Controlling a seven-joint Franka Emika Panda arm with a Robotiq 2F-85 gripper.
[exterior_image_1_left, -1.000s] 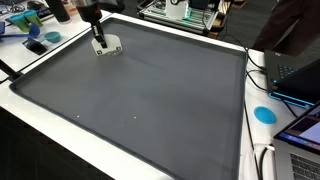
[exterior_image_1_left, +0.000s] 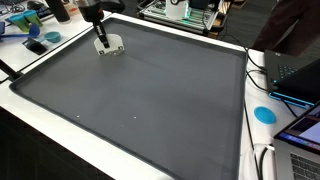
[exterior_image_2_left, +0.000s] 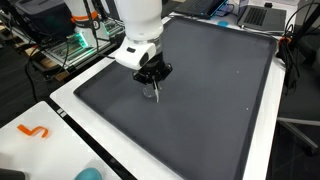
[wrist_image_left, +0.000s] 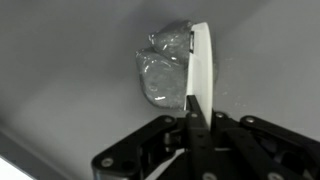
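In the wrist view, a white, flat, stick-like object (wrist_image_left: 201, 65) extends from between the fingers of my gripper, which is shut on its near end. Behind the stick is a clear, glossy object (wrist_image_left: 162, 78), perhaps a cup or plastic piece; its exact form is unclear. Whether the stick touches it or goes into it cannot be told. Exterior view 2 has my gripper (exterior_image_2_left: 153, 76) low over the board, the thin white stick (exterior_image_2_left: 155, 97) slanting down beside the clear object. A pale, whitish shape (exterior_image_1_left: 112, 45) shows below the gripper (exterior_image_1_left: 101, 38) in exterior view 1.
The dark grey board (exterior_image_1_left: 150, 105) is mostly bare around the arm. Beyond its left edge lie a teal bowl (exterior_image_1_left: 52, 37) and other small items. A blue disc (exterior_image_1_left: 265, 115) and laptops (exterior_image_1_left: 300, 150) are on the right.
The gripper and the pale shape below it have shifted very slightly to the right over the last second. Everything else looks the same.
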